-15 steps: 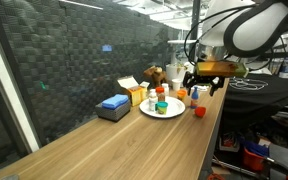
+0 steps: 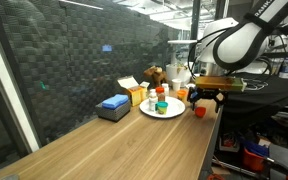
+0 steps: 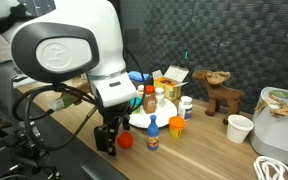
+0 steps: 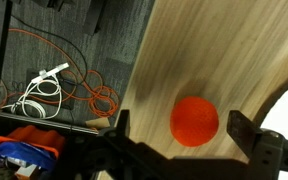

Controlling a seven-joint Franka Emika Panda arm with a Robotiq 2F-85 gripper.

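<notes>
A round red object (image 4: 194, 121) lies on the wooden table near its edge. From the wrist view it sits between the two spread fingers of my gripper, below their tips and nearer the right one. In exterior view 1 the gripper (image 2: 206, 101) hangs low over the red object (image 2: 200, 112), its fingers open and holding nothing. Exterior view 2 shows the red object (image 3: 125, 140) partly behind the dark fingers. Whether a fingertip touches it, I cannot tell.
Just beyond stand a blue bottle (image 3: 152, 133) and an orange cup (image 3: 176, 127). A white plate (image 2: 173, 109) carries several jars. Farther back are a cardboard box (image 2: 133, 88) and a dark bin with blue cloth (image 2: 114, 108). The table's near left half (image 2: 104, 148) is clear.
My gripper has come down towards the red object, with its fingers now around the level just above it. The objects on the table have not visibly moved.
</notes>
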